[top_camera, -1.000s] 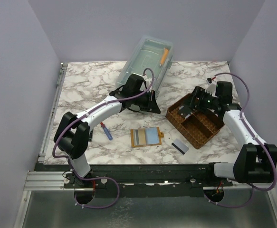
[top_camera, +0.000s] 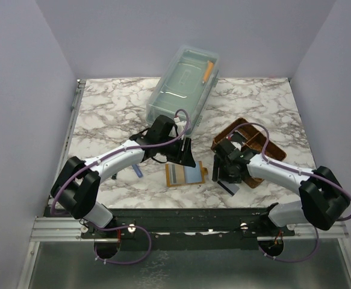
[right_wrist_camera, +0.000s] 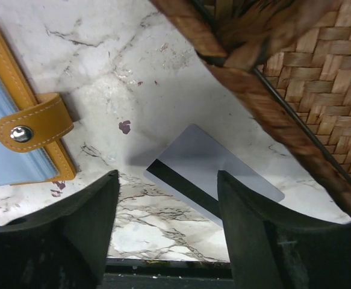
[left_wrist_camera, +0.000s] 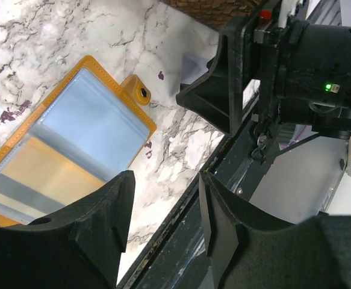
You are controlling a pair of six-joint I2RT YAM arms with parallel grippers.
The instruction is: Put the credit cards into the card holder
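A grey card with a black stripe [right_wrist_camera: 205, 165] lies flat on the marble table. My right gripper is above it, fingers apart, with nothing gripped; one finger [right_wrist_camera: 235, 201] overlaps the card's near edge in the right wrist view. The card holder [top_camera: 184, 174], tan-edged with clear pockets, lies open to the left. In the left wrist view its left-hand pocket shows beige and grey bands, and its strap [left_wrist_camera: 136, 90] sticks out at the side. My left gripper stands open and empty over the holder's near right side.
A woven basket [top_camera: 265, 144] with compartments sits to the right, partly under the right arm, its rim [right_wrist_camera: 247, 90] close to the card. At the back is a clear plastic box [top_camera: 178, 84]. A blue tool [top_camera: 137, 170] lies left of the holder.
My right gripper has swung from over the basket leftward and down toward the card on the table. The left gripper has come forward a little, nearer the holder. Card and holder have stayed put.
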